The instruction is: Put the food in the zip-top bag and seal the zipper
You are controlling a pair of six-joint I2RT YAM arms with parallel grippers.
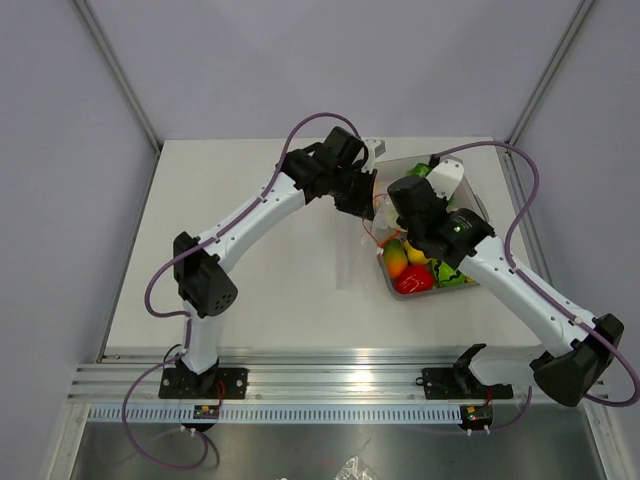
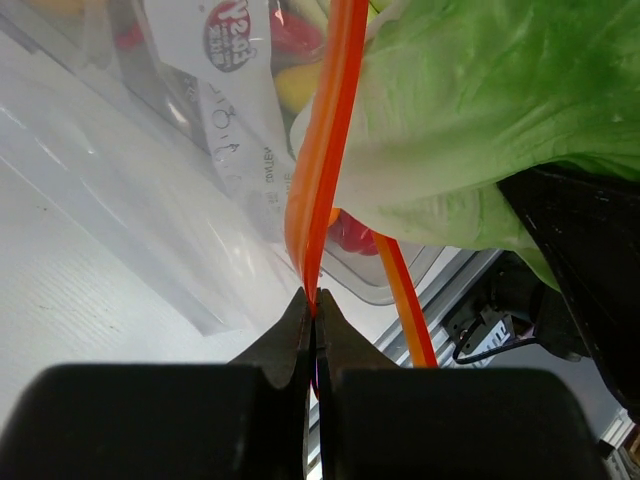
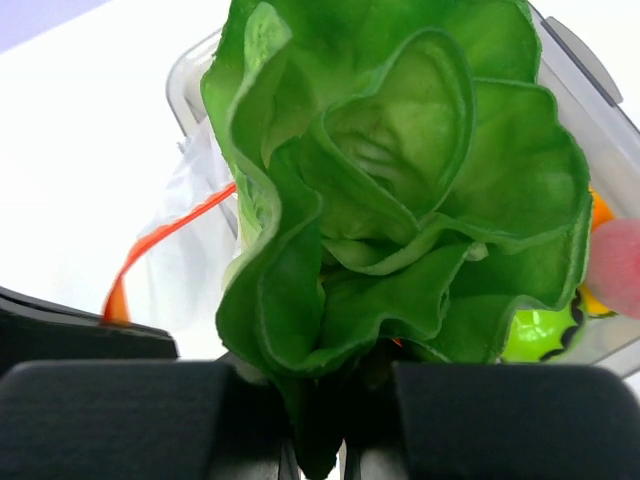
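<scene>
The clear zip top bag (image 2: 120, 200) has an orange zip edge (image 2: 333, 130), which runs down between the shut fingertips of my left gripper. From above, the left gripper (image 1: 367, 212) is at the left side of the food bin. A leafy green vegetable (image 3: 400, 190) fills the right wrist view, its leaf pinched in my right gripper. Its pale stalk (image 2: 390, 170) lies between the two orange strips of the bag's mouth. How deep it reaches inside is hard to tell. In the top view both grippers nearly meet and cover much of the bag.
A clear bin (image 1: 440, 292) beneath the grippers holds several toy foods, including a red pepper (image 1: 414, 279) and a mango (image 1: 395, 259). The white table (image 1: 250, 300) is bare to the left and in front.
</scene>
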